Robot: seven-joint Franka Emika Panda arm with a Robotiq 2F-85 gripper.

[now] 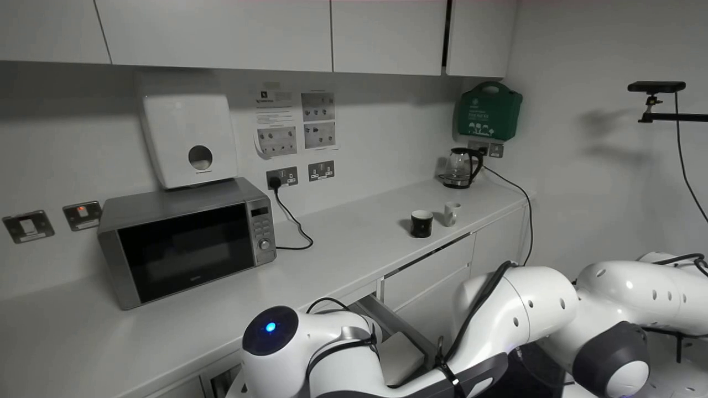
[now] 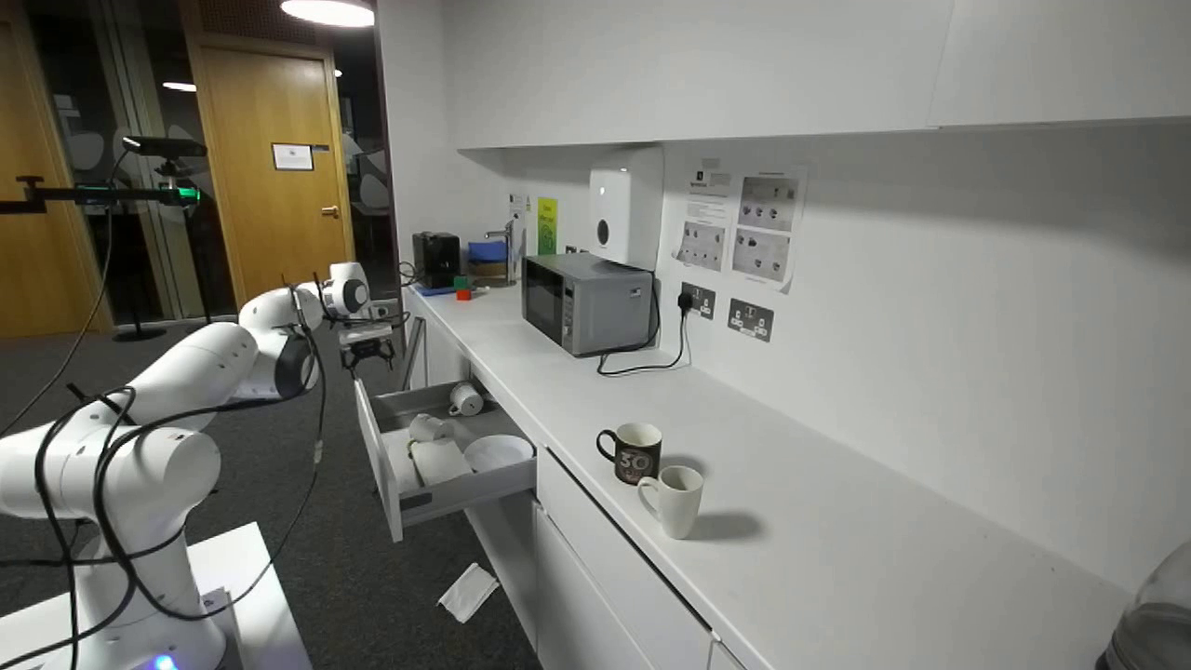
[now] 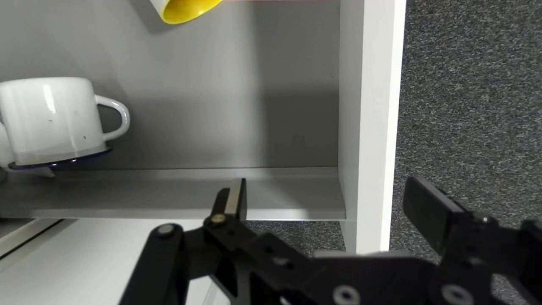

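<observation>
My gripper is open, its two fingers wide apart with nothing held between them. In the wrist view the pulled-out drawer's white front panel [image 3: 373, 112] runs between the fingers' lines; one finger [image 3: 236, 198] appears over the drawer's side edge, the other [image 3: 427, 206] over the carpet. Whether either touches the drawer cannot be told. Exterior view 2 shows the gripper [image 2: 368, 352] by the far front corner of the drawer [image 2: 380, 463]. Inside lie a white enamel mug [image 3: 53, 119] on its side and a cup with a yellow inside [image 3: 189, 9].
A white bowl [image 2: 499, 452] also lies in the drawer. On the counter stand a black mug [image 2: 636, 452], a white mug [image 2: 675, 501] and a microwave [image 2: 603, 301]. A white cloth or paper [image 2: 469, 592] lies on the floor. Much of the countertop is clear.
</observation>
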